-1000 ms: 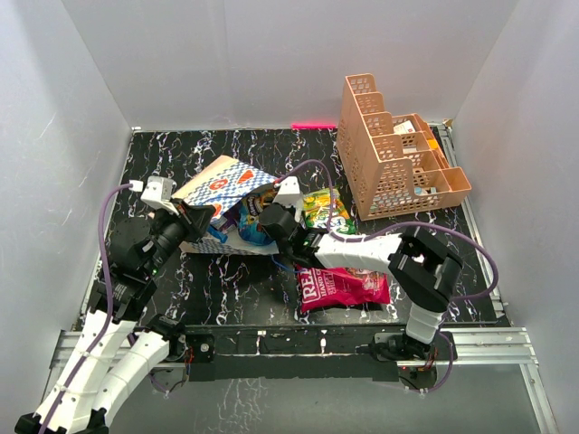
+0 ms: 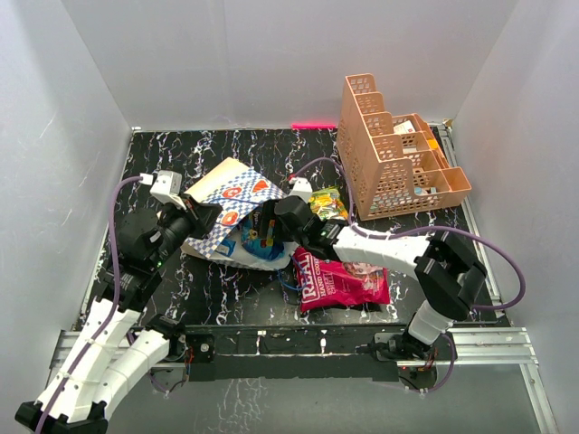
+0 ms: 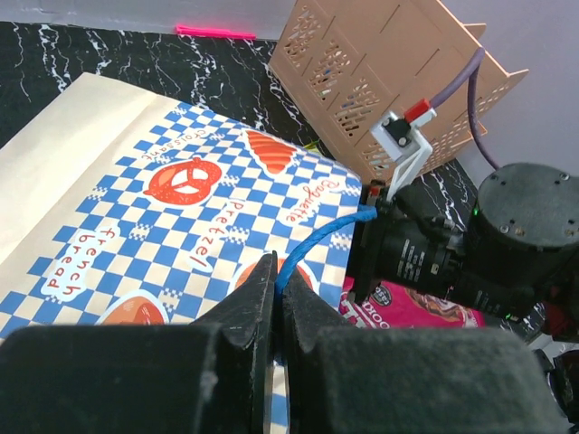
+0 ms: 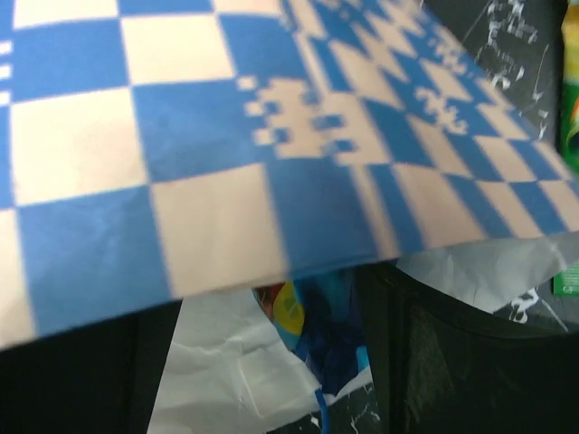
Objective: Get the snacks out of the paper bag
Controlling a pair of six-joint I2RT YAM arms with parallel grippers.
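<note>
The paper bag (image 2: 228, 203) lies on its side at centre left, blue-checked, its mouth facing right. A blue cord handle (image 3: 318, 240) runs into my left gripper, which is shut on it above the bag. Inside the mouth sits a blue snack pack (image 2: 260, 242), partly covered by the checked flap. My right gripper is open at the mouth, its fingertips partly hidden under the flap. In the right wrist view the blue pack shows in the gap beyond the fingers. Outside the bag lie a red snack pack (image 2: 339, 282) and a yellow-green one (image 2: 327, 202).
A tan stepped rack (image 2: 373, 172) stands at the back right. A pink strip (image 2: 314, 125) lies along the back edge. Bare dark tabletop (image 2: 226, 294) shows in front of the bag.
My right gripper has shifted slightly right and away from the front edge. The checked flap reaches further right over the blue pack. The left gripper has moved a little right.
</note>
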